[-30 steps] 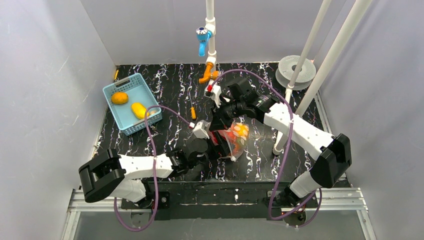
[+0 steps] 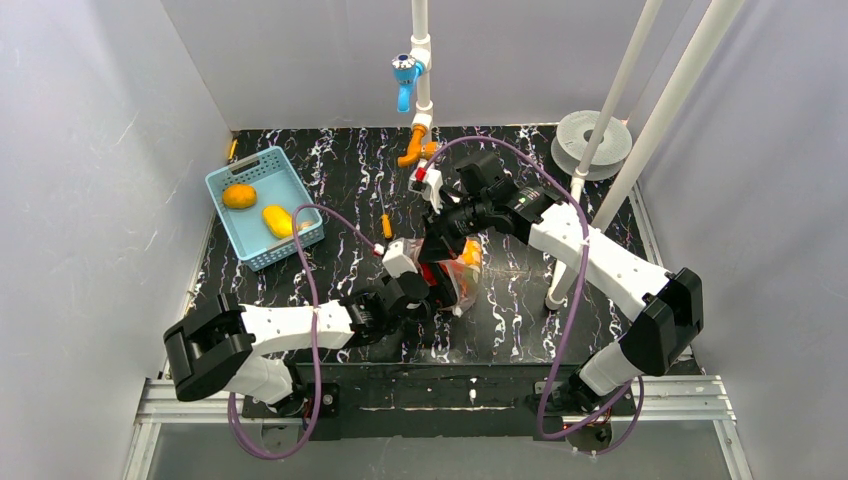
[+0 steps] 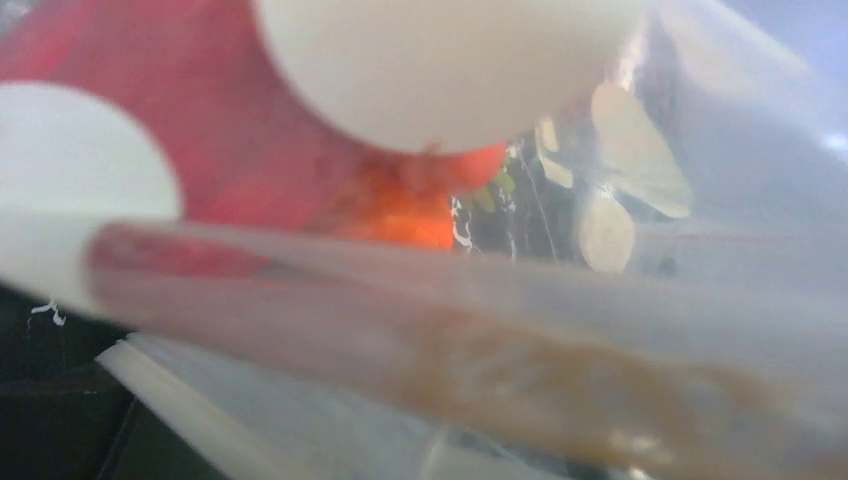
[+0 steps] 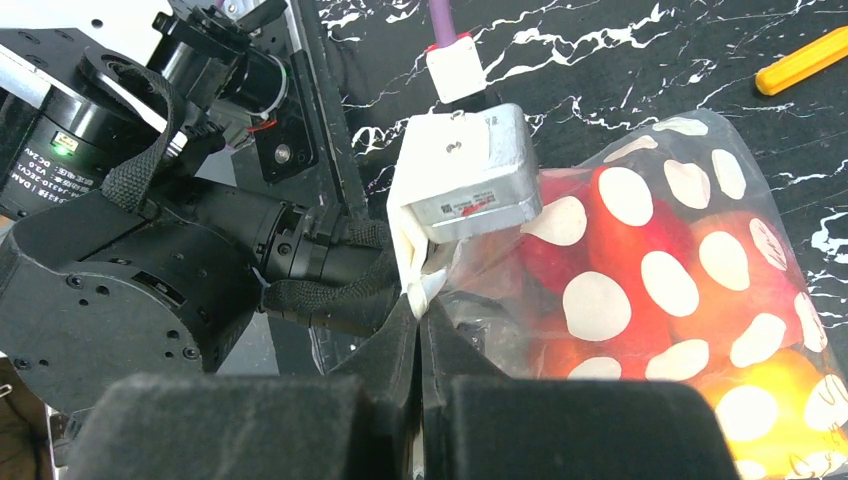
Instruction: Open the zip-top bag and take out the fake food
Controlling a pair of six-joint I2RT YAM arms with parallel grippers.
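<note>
The clear zip top bag (image 4: 640, 300) with white dots lies at the middle of the table, red and orange fake food (image 4: 690, 250) showing through it. My right gripper is shut at the bag's near end, a crumpled whitish bit of bag at its fingertips. Beside it, my left gripper (image 2: 440, 285) reaches over the bag from the left. Its fingers are hidden in the wrist views, so whether they are open or shut does not show. Blurred plastic of the bag (image 3: 480, 300) fills the left wrist view, covering the fingers there.
A blue basket (image 2: 222, 228) at the back left holds an orange-yellow piece (image 2: 239, 196) and a yellow piece (image 2: 278, 221). An orange-handled screwdriver (image 2: 386, 226) lies behind the bag. White pipes and a grey spool (image 2: 572, 140) stand right; table right of the bag is clear.
The bag's right side has drawn leftward, and less orange shows. My left gripper's camera mount has shifted slightly left since about a second ago. The right arm stays nearly still.
</note>
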